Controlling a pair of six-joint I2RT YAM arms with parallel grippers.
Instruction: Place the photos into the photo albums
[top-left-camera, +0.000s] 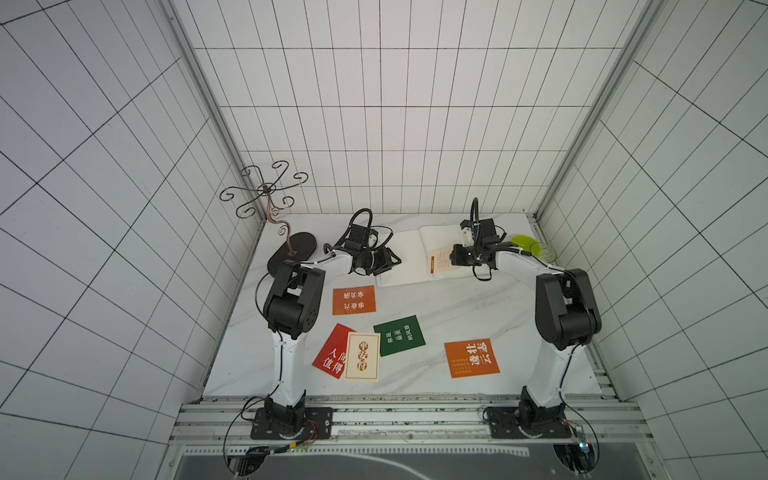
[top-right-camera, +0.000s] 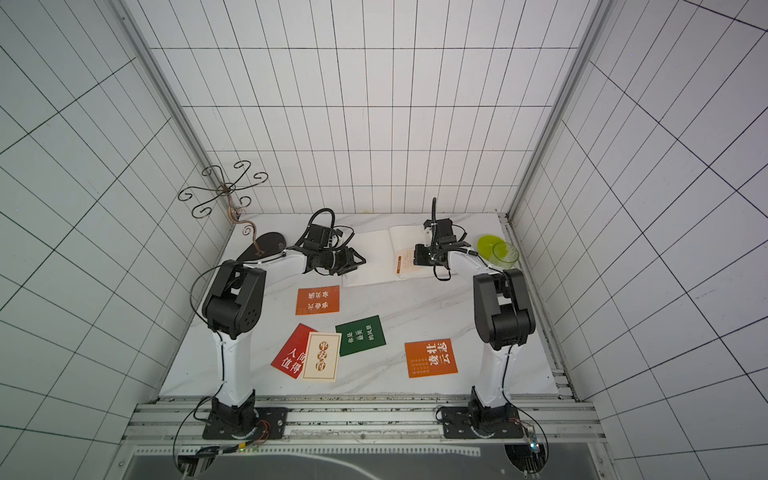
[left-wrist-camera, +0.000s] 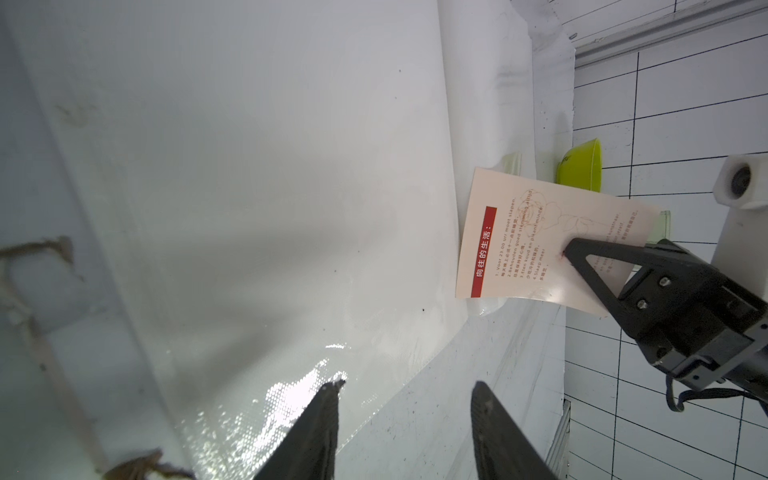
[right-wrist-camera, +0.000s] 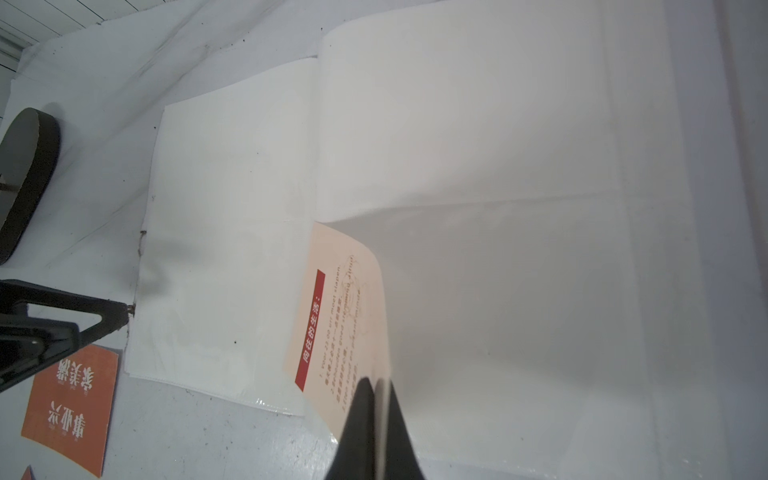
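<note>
The open album (top-left-camera: 400, 260) lies at the back centre with blank clear-sleeved pages. My right gripper is shut on a cream photo (right-wrist-camera: 336, 304) with a red strip, which sits bent at the album's fold over the right page. My left gripper hangs over the album's left page, its fingers apart with nothing between them. Near the front lie photos: orange (top-left-camera: 353, 301), red (top-left-camera: 328, 348), cream (top-left-camera: 363, 358), green (top-left-camera: 400, 334) and another orange (top-left-camera: 472, 357).
An ornamental metal stand on a black base (top-left-camera: 280, 260) stands at left. A lime-green bowl (top-right-camera: 488, 246) is at back right. Bare marble lies between the album and the front photos.
</note>
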